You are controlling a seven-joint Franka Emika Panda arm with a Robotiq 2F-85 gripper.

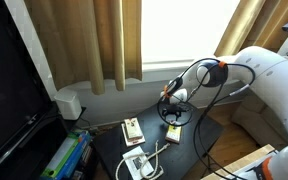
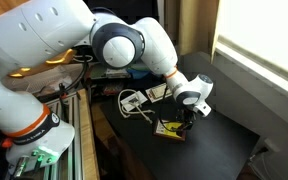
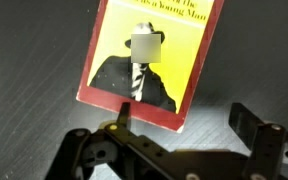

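Observation:
A book with a yellow cover and red border fills the upper middle of the wrist view; it shows a man in dark clothes, and part of its title reads "as a Young Man". It lies flat on the dark table, also visible as a small yellow book in exterior view 1 and a partly covered book in exterior view 2. My gripper is open, its fingers well apart over the book's near edge, nothing held. From outside, the gripper hangs close over the book's far end; the exact height is unclear.
Another pale book or card lies left of the yellow book. A white box-like item with a pale cable is nearer. Bare dark table extends right in exterior view 2. A white wall stands behind.

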